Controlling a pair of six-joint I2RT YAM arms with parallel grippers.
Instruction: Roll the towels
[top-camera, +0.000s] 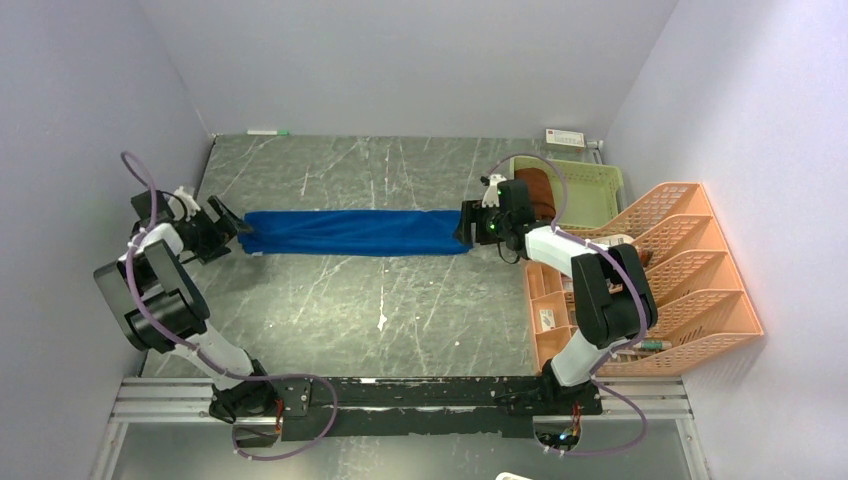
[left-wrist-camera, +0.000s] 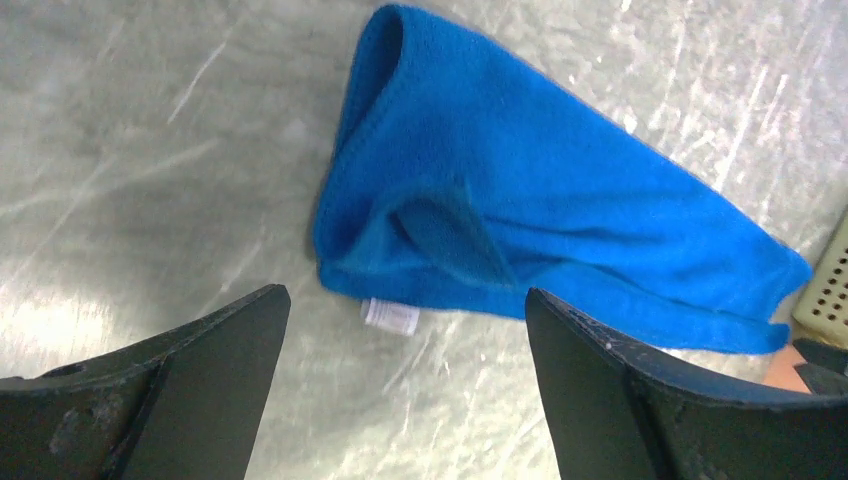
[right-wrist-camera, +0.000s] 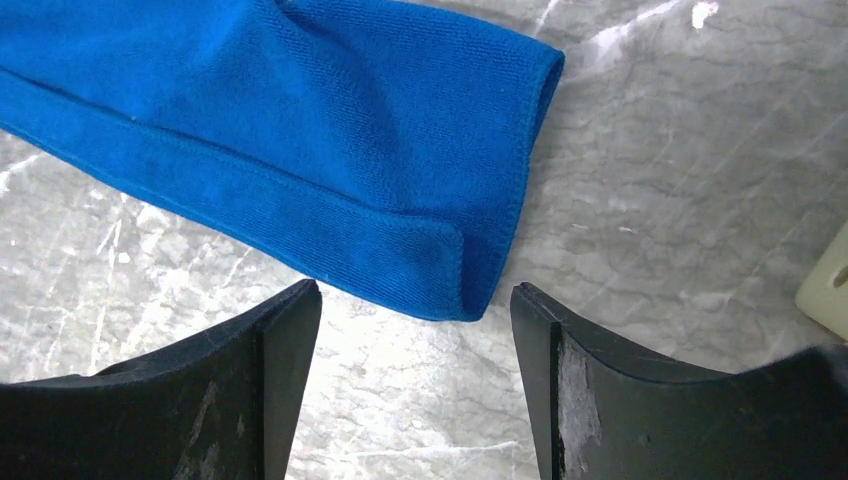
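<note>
A blue towel (top-camera: 355, 232) lies folded into a long strip across the table, running left to right. Its left end shows loose folds and a small white tag (left-wrist-camera: 391, 316) in the left wrist view. My left gripper (top-camera: 232, 222) is open at that end, with bare table between its fingertips just short of the towel's edge. At the strip's right end is my right gripper (top-camera: 465, 222), also open. In the right wrist view the towel's near corner (right-wrist-camera: 440, 285) lies just beyond the open fingers, and nothing is gripped.
On the right stand a light green basket (top-camera: 605, 190) holding something brown (top-camera: 537, 188), and an orange organizer (top-camera: 700, 335) with several compartments. A marker (top-camera: 267, 132) lies at the back edge. Bare grey table (top-camera: 350, 320) extends in front of and behind the strip.
</note>
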